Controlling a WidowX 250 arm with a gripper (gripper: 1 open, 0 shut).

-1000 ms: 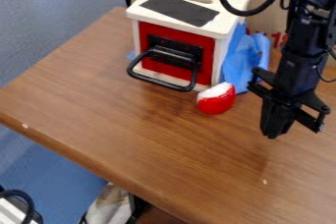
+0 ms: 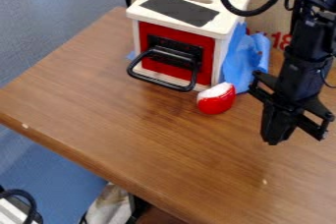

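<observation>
My black gripper (image 2: 276, 130) hangs over the right part of the wooden table, pointing down; whether its fingers are open or shut is unclear. To its left lies a red and white rounded object (image 2: 217, 99). Behind that stands a white and red toy oven (image 2: 171, 17) with a black handle across its front, and a crumpled blue cloth (image 2: 243, 61) beside it on the right.
A cardboard backdrop (image 2: 272, 22) stands at the back. The table's left edge drops to a blue floor, where cables and other items lie at the bottom left. The table's left and front parts are clear.
</observation>
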